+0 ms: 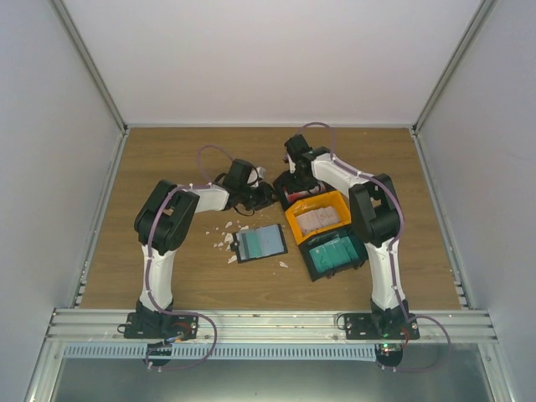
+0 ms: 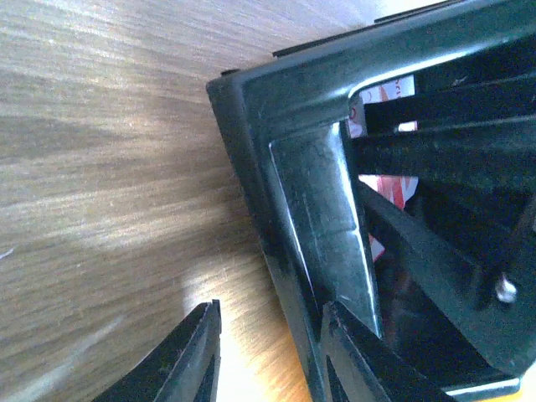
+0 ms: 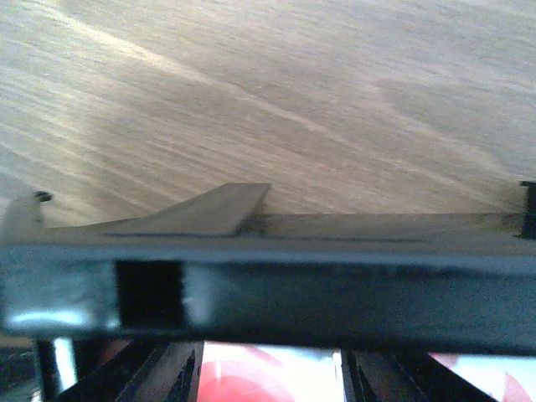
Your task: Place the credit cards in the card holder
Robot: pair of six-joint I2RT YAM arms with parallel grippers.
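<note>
At the upper middle of the top view, a black bin (image 1: 283,198) holds red-and-white cards (image 1: 298,196). My left gripper stands at this bin's left wall. Its fingers (image 2: 201,347) are apart, and part of the wall shows in the gap. Over the bin is my right gripper, also open. Red-and-white card faces (image 3: 243,381) appear between its fingers, close to the bin's black rim (image 3: 335,293); contact cannot be told. A flat dark-edged piece with teal and pale blue panels (image 1: 260,243), perhaps the card holder, lies on the table.
Below the black bin sit a yellow bin (image 1: 292,221) with pinkish cards and another black bin (image 1: 316,270) with green cards. Small pale scraps (image 1: 228,238) lie beside the flat piece. The table's left side is clear.
</note>
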